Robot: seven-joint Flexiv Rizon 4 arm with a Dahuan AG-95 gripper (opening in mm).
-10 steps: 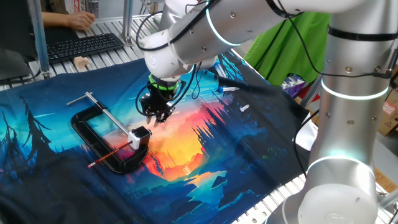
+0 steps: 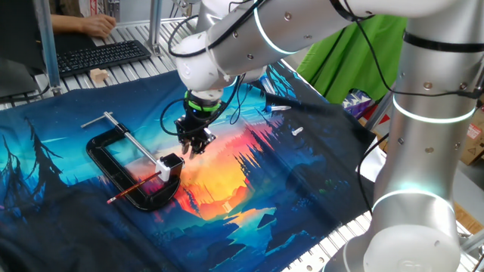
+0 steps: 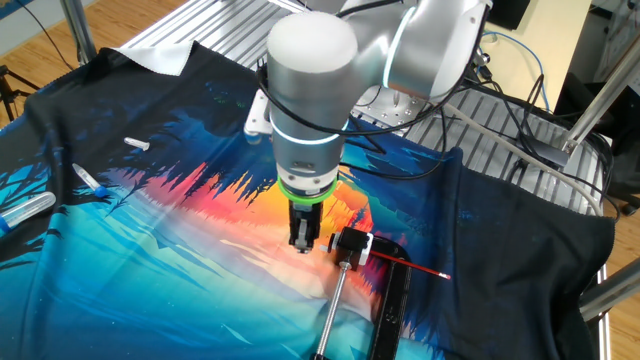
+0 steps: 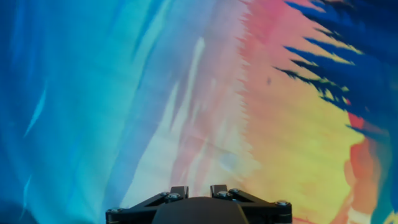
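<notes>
My gripper hangs above the middle of the printed cloth, its two black fingertips parted by a narrow gap with nothing in it. In exterior view 1 the gripper (image 2: 196,143) is just up and to the right of the clamp's block end. A black C-clamp (image 2: 106,162) with a silver screw lies on the cloth. By its black block (image 2: 174,161) sits a small white piece (image 2: 163,171), and a red pencil (image 2: 136,187) reaches out from there across the clamp frame. Exterior view 2 shows the gripper (image 3: 303,240) left of that block, apart from it.
Clear plastic tubes (image 3: 88,180) and a small white screw-like piece (image 3: 137,143) are on the cloth, away from the clamp. A keyboard (image 2: 102,57) and a person's hand (image 2: 98,26) are at the far table edge. Bare cloth (image 2: 219,185) spreads around the gripper.
The gripper has turned slightly and shifted a little to the right in exterior view 1. The clamp, pencil and tubes stay in place.
</notes>
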